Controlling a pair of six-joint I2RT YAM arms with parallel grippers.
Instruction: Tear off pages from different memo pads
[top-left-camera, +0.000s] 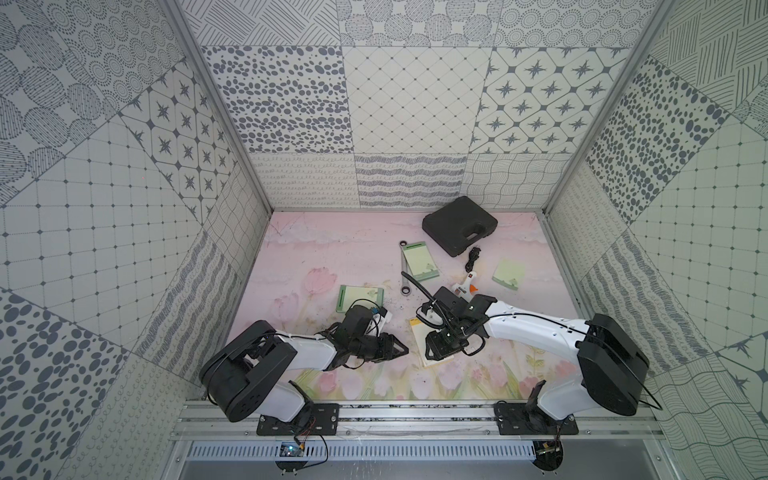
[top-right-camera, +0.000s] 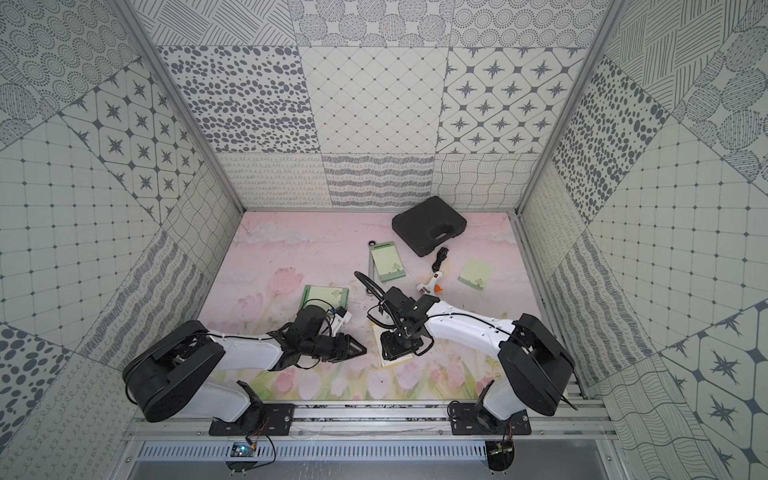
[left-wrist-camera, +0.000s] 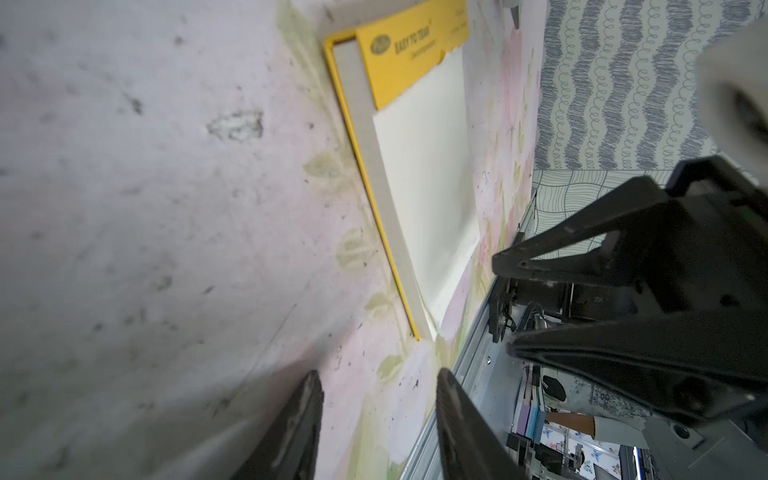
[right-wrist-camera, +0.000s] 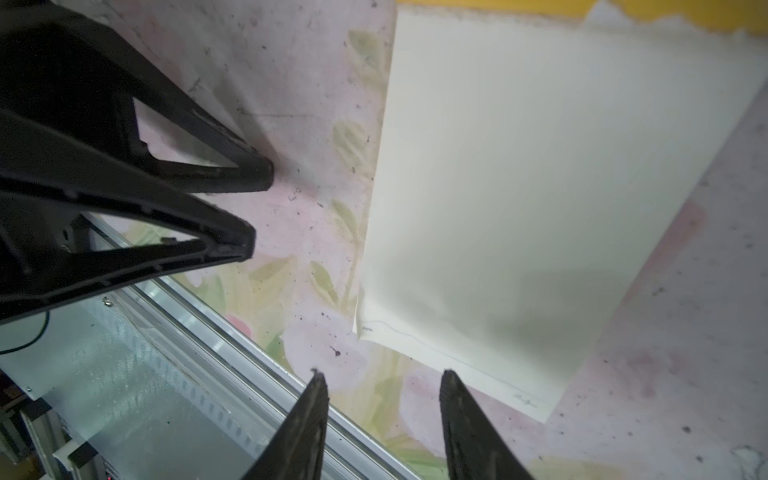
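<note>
A white memo pad with a yellow "EASY TO TEAR" header (left-wrist-camera: 412, 44) lies at the front middle of the table. Its top white sheet (right-wrist-camera: 520, 192) is slightly lifted at the lower edge, and ragged paper shows under the header. Above the pad, my right gripper stands part open, nothing between its fingers. My left gripper hangs left of the pad, part open and empty. A green-bordered pad (top-left-camera: 360, 294) lies behind the left arm; another green pad (top-left-camera: 420, 260) rests farther back.
A loose pale green sheet (top-left-camera: 509, 274) lies at the right. Behind are a black case (top-left-camera: 460, 224), a dark cable (top-left-camera: 473, 257) and a wrench (top-left-camera: 405, 289). A white and orange object (top-right-camera: 430, 283) sits behind the right arm. The table's back left is otherwise clear.
</note>
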